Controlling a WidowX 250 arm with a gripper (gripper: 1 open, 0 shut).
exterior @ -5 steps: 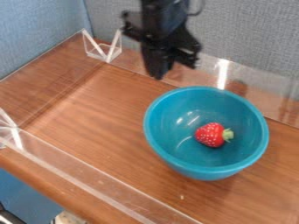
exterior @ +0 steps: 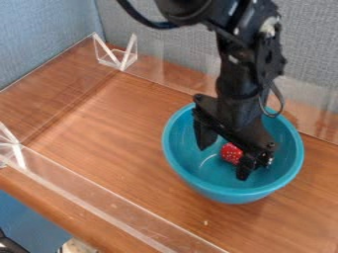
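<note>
A teal bowl (exterior: 199, 183) sits on the wooden table at the right. My black gripper (exterior: 231, 140) reaches down into it with its fingers open, one at the bowl's left side and one at the right. Between them, low in the bowl, a red strawberry (exterior: 230, 153) is partly hidden by the gripper.
The wooden table (exterior: 93, 128) is bare to the left. Clear barriers stand along its edges, with a white bracket (exterior: 113, 54) at the back left. A grey wall rises behind.
The gripper has moved down and right from above the bowl into it, now covering part of the strawberry. The bowl has not visibly moved.
</note>
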